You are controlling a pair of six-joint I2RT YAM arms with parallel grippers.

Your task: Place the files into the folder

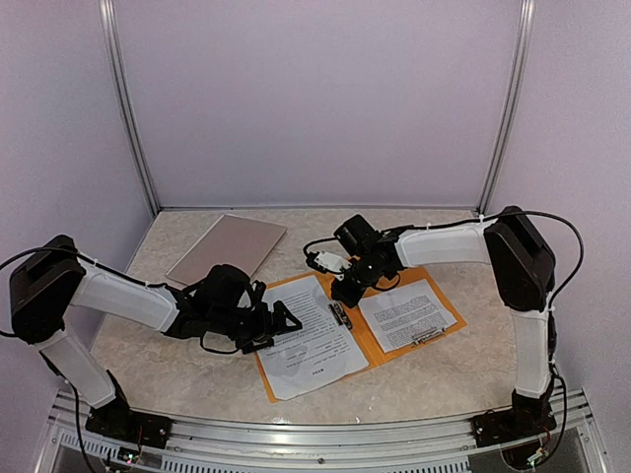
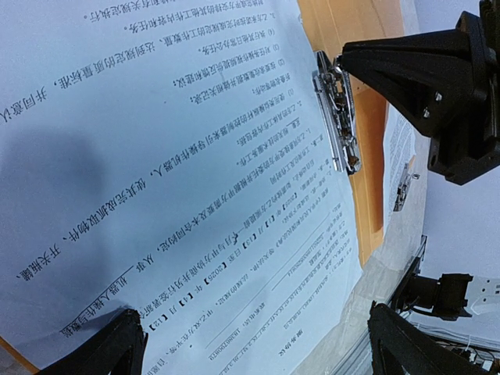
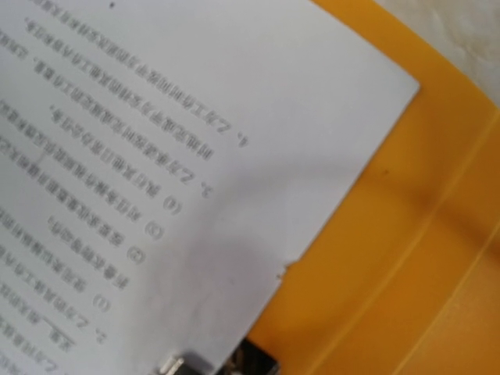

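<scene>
An orange folder (image 1: 370, 352) lies open, with printed paper (image 1: 311, 355) on its left half under a clip (image 2: 337, 117) near the spine, and a smaller sheet (image 1: 404, 315) with a clip on the right half. My left gripper (image 1: 274, 330) stands open low over the left paper; the left wrist view shows its fingertips apart at the bottom corners. My right gripper (image 1: 338, 291) is above the folder's spine near the top of the left paper, and appears in the left wrist view as shut black fingers by the clip. Its fingertips are not in the right wrist view.
A pinkish-grey board (image 1: 227, 246) lies at the back left. The table (image 1: 168, 379) is clear at front left and at the far right. Walls stand behind and at both sides.
</scene>
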